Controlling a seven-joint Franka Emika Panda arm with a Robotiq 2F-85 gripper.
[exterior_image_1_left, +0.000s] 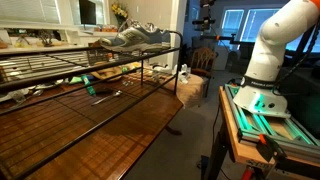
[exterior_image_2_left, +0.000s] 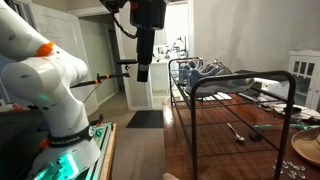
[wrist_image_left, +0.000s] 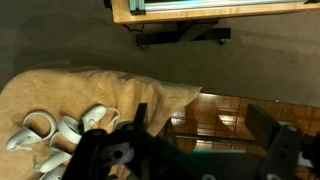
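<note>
In the wrist view my gripper is open, its two dark fingers wide apart with nothing held between them. It hangs high over the floor. The second exterior view shows a dark finger (exterior_image_2_left: 144, 62) pointing down, to the left of a black metal rack (exterior_image_2_left: 235, 158). Below the gripper, a tan cloth (wrist_image_left: 75, 88) spreads across the left of the wrist view. White controller-like devices (wrist_image_left: 92, 117) with rings and straps lie on it. Grey shoes (exterior_image_1_left: 140, 38) rest on top of the rack.
The wooden table (exterior_image_1_left: 95, 145) under the rack carries cutlery, including a spoon (exterior_image_2_left: 236, 132), and small items. A straw hat lies at its right. My arm's base is on a wood bench (wrist_image_left: 240, 10) with metal rails. Bare floor (wrist_image_left: 60, 45) lies between.
</note>
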